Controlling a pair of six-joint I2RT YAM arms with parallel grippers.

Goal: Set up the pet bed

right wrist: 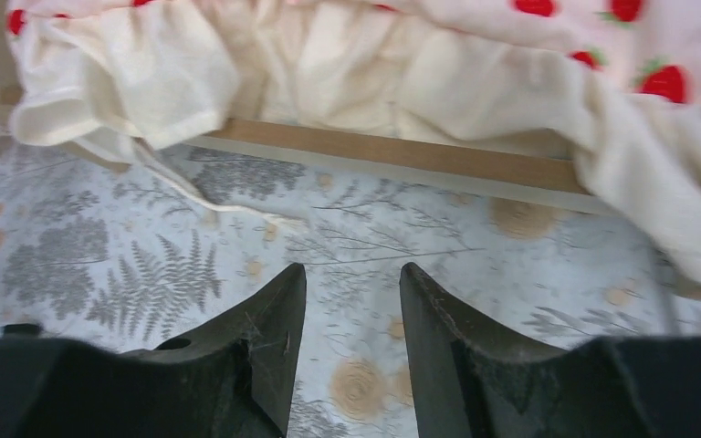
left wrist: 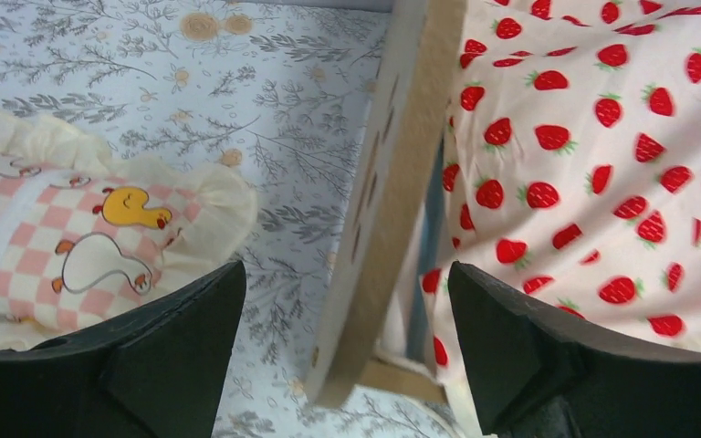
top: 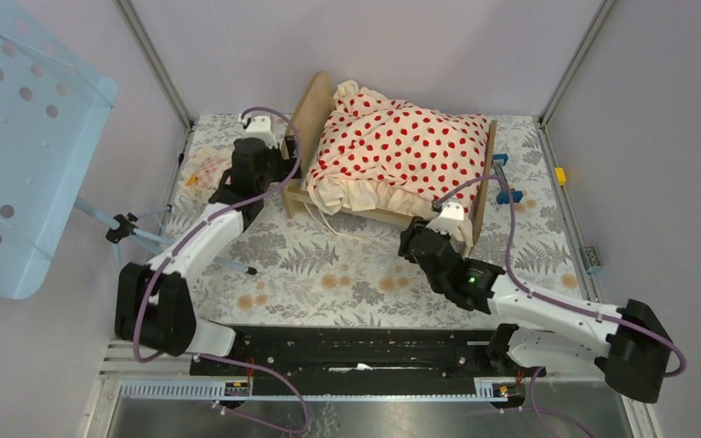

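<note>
The wooden pet bed (top: 310,119) stands at the back centre, holding a strawberry-print cushion (top: 397,155) with cream ruffles. My left gripper hangs open over the bed's left end board (left wrist: 383,210), with nothing between its fingers. A small pink checked pillow (left wrist: 91,246) with a duck lies left of that board, partly hidden by my arm from above. My right gripper is part open and empty, above the table just in front of the bed's front rail (right wrist: 402,157). A cream tie (right wrist: 219,206) trails from the ruffle onto the table.
A light-blue perforated panel (top: 27,155) on a stand fills the left side. A blue part (top: 507,194) lies right of the bed. The table's front middle (top: 347,301) is clear.
</note>
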